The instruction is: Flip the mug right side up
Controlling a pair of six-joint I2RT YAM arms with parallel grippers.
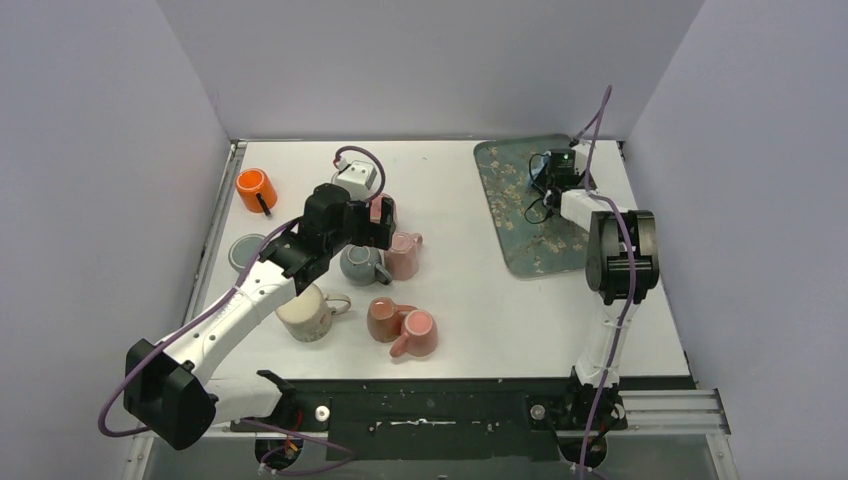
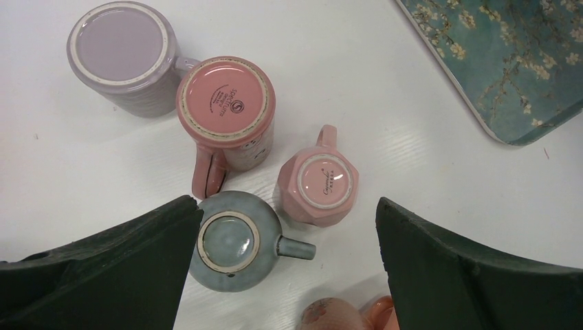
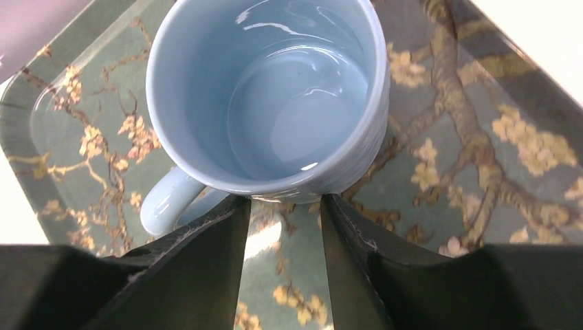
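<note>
A pale blue mug (image 3: 302,117) fills the top of the right wrist view, its mouth facing the camera and its handle (image 3: 168,199) towards the lower left. It is over the flowered tray (image 1: 535,255); whether its base rests there is unclear. My right gripper has its fingertips just below the mug's near side, part open, with tray visible through the gap. Contact with the mug cannot be made out. On the left, my left gripper hangs open above several upside-down mugs, including a grey one (image 2: 234,240) and a pink one (image 2: 320,182).
Other mugs crowd the left half: orange (image 1: 256,190), cream (image 1: 308,314) and a reddish pair near the front (image 1: 416,333). White table between them and the tray is bare. A lilac surface (image 3: 34,27) edges into the right wrist view.
</note>
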